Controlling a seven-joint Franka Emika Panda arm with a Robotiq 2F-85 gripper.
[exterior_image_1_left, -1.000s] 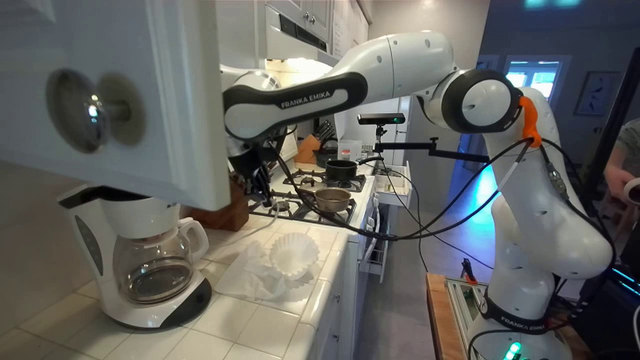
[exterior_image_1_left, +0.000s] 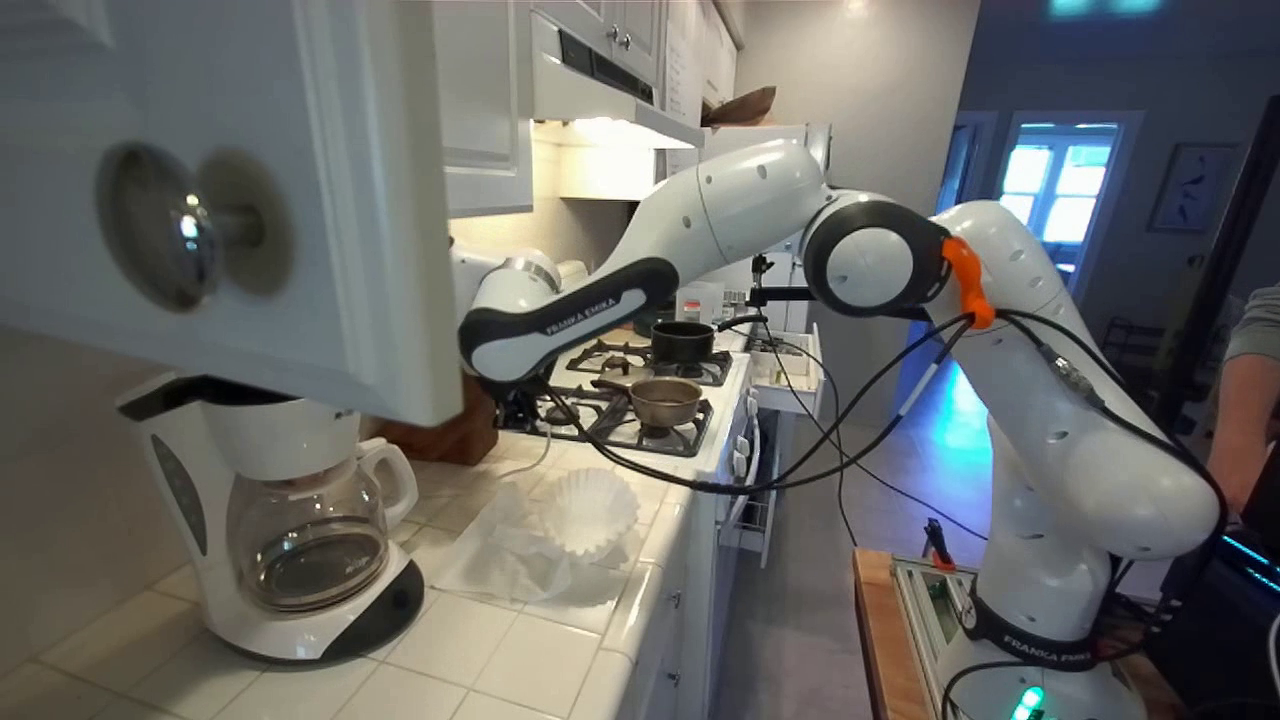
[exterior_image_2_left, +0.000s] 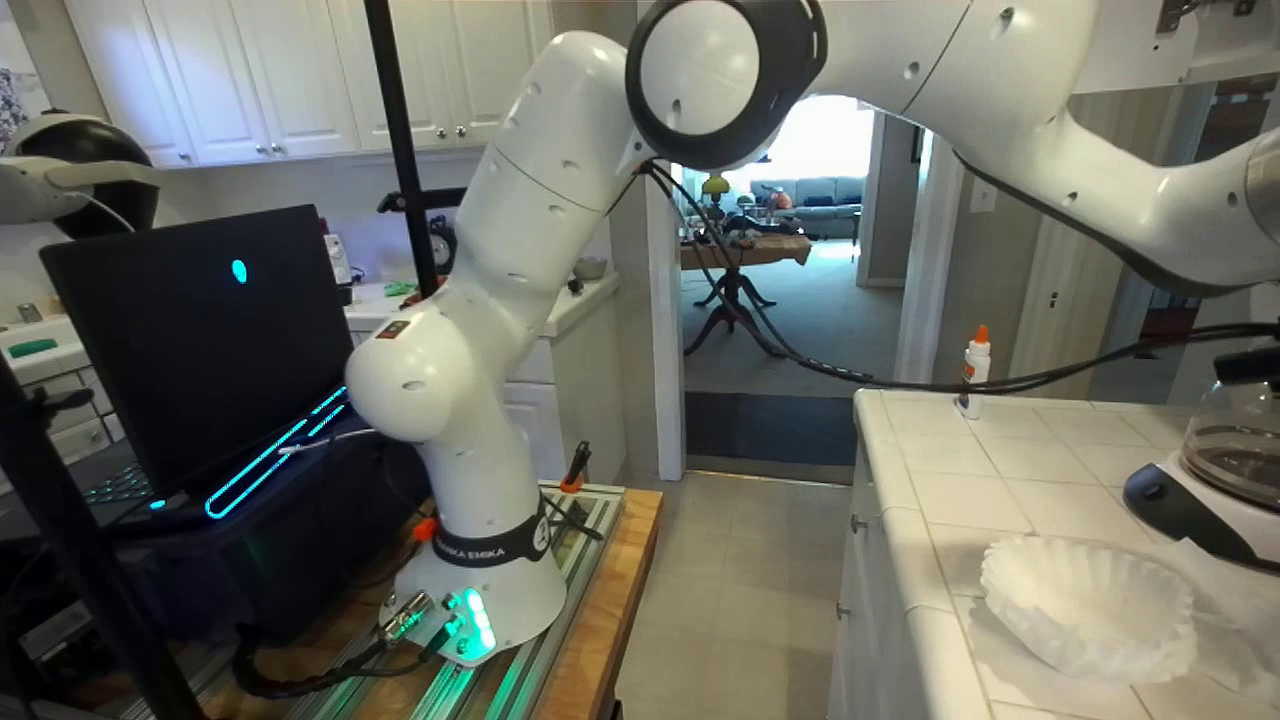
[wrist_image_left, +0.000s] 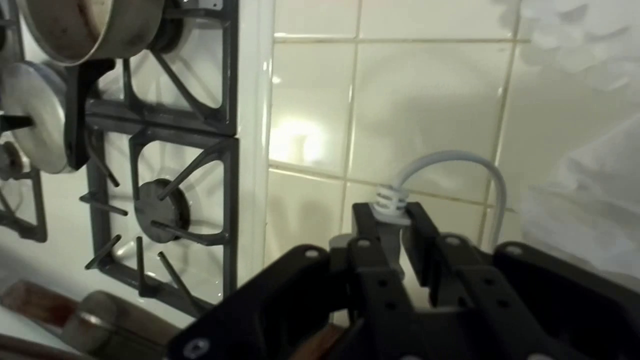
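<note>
In the wrist view my gripper is shut on a plug (wrist_image_left: 390, 203), its ribbed pale end rising between the black fingertips. A grey-white cord (wrist_image_left: 459, 156) leaves the plug, arcs over the tiled counter and drops out of sight behind the right finger. The prongs, if any, are hidden. Exterior view 1 shows the hand mostly covered by the arm, near the wooden block; the cord (exterior_image_1_left: 528, 466) runs across the tiles there. A white coffee maker (exterior_image_1_left: 282, 528) with a glass carafe stands nearer that camera.
Paper coffee filters (exterior_image_1_left: 588, 514) lie on the counter (exterior_image_1_left: 480, 648). The stove (wrist_image_left: 252, 120) carries a pan (exterior_image_1_left: 666, 401) and a dark pot (exterior_image_1_left: 684, 342). A wooden block (exterior_image_1_left: 446, 422) stands behind the coffee maker. A cabinet door (exterior_image_1_left: 276, 72) hangs above it. Bare tiles lie near the front edge.
In exterior view 1 the arm has come down and swung toward the wall side, its forearm now tilted. The hand, clearly visible before, is now largely hidden. The filters have barely shifted.
</note>
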